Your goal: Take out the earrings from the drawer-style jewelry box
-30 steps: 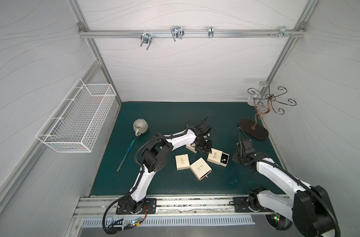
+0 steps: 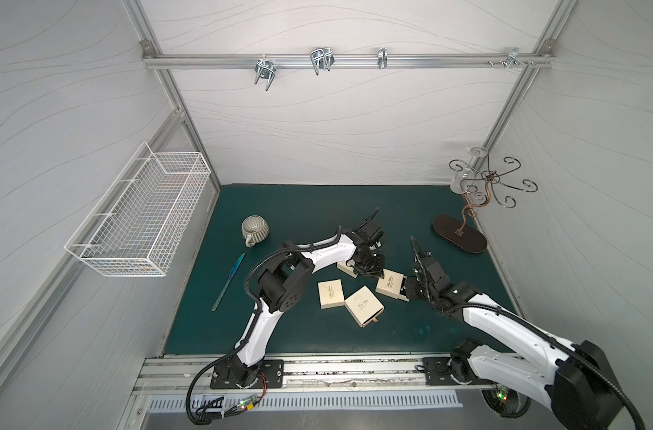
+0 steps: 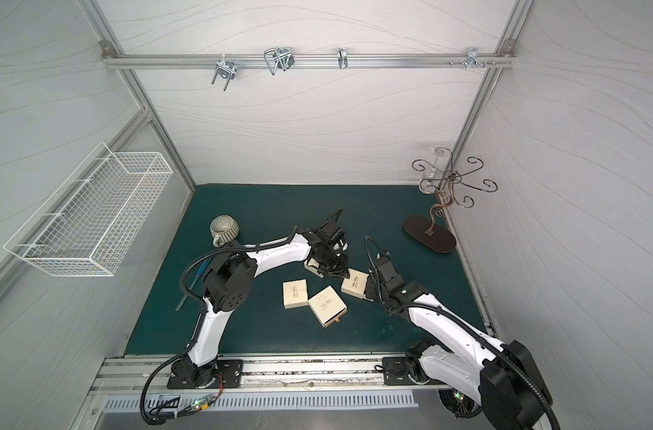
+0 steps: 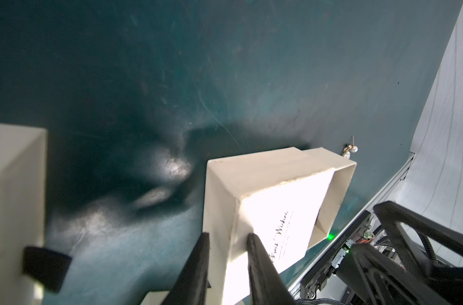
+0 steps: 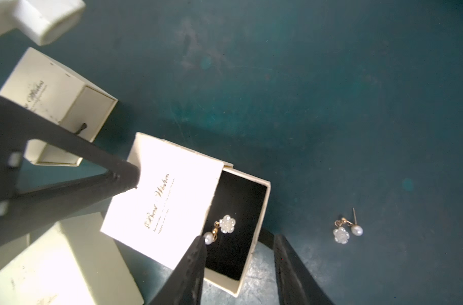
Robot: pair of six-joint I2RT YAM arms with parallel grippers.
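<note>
A cream drawer box (image 5: 160,198) has its drawer partly out, showing a black pad (image 5: 231,259) with one pearl-flower earring (image 5: 226,224). A second earring (image 5: 341,233) lies on the table to its right. My left gripper is shut on the box's body, as the left wrist view shows (image 4: 277,203). My right gripper is over the drawer, fingers apart, near the earring, nothing clearly between them.
Other cream boxes (image 2: 364,306) lie nearby to the left and front. A striped mug (image 2: 254,229) and teal stick (image 2: 228,282) are on the left. A metal stand (image 2: 459,233) is back right. A wire basket (image 2: 140,215) hangs left.
My right gripper has moved left over the open drawer, hiding it in the top left view. My left arm has stayed still.
</note>
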